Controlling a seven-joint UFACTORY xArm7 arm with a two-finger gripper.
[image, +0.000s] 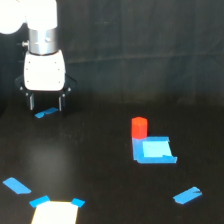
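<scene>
My gripper (46, 99) hangs at the upper left on its white housing, its dark fingers apart with nothing visible between them, above a blue tape mark on the dark table. A small red block (138, 127) sits right of centre, at the back left edge of a pale square (157, 149) bordered by blue tape.
A cream square (55, 213) with blue tape at its corners lies at the front left, cut off by the frame's edge. Loose blue tape strips mark the left (16, 186) and front right (187, 195). The middle of the table (100, 170) is bare.
</scene>
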